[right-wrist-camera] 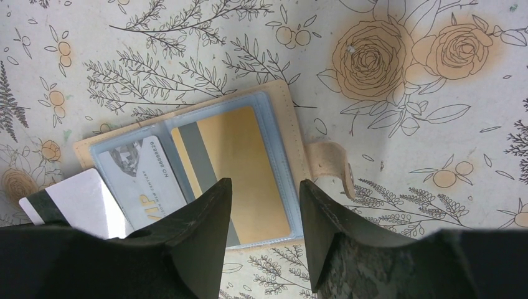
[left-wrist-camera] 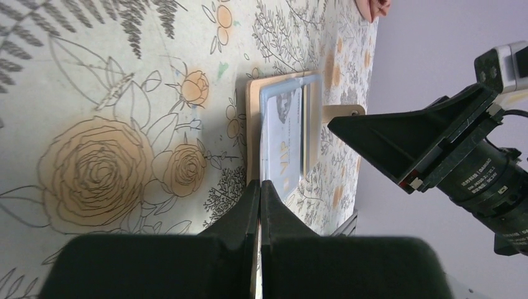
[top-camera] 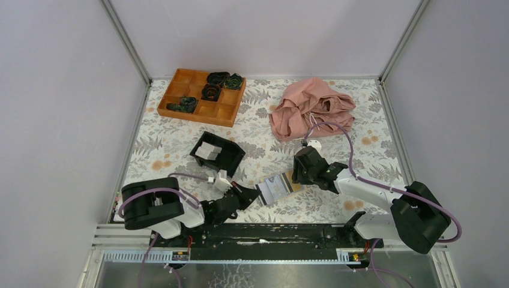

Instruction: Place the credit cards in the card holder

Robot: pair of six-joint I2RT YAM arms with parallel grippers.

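The card holder (top-camera: 273,191) lies open on the table between my grippers, with pale cards and a gold card (right-wrist-camera: 243,174) in its sleeves. A white card with a dark stripe (right-wrist-camera: 75,196) shows at its left end in the right wrist view. My left gripper is shut at that left end, its tips at the white card's striped outer end. My right gripper is open above the gold-card end, by the holder's strap (right-wrist-camera: 327,159), with nothing between its fingers.
A black box (top-camera: 231,156) with white items stands behind the left arm. An orange compartment tray (top-camera: 222,111) is at the back left, a pink cloth (top-camera: 306,105) at the back right. Free table surrounds the holder.
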